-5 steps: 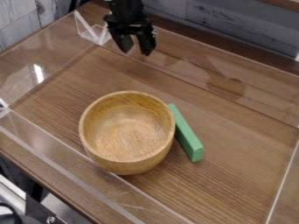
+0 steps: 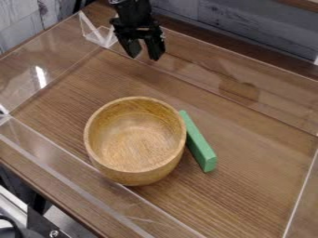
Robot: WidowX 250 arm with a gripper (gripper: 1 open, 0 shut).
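Note:
A tan oval bowl sits in the lower middle of the wooden floor. A green bar lies just right of it. At the top, a dark gripper hangs over the floor near a clear, glinting object. Whether its fingers hold anything is too small to tell.
The wooden surface is bare across the right side and the left. Pale walls border the top and left edges.
The dark arm and gripper at the top have shifted very slightly. The bowl and green bar are unmoved.

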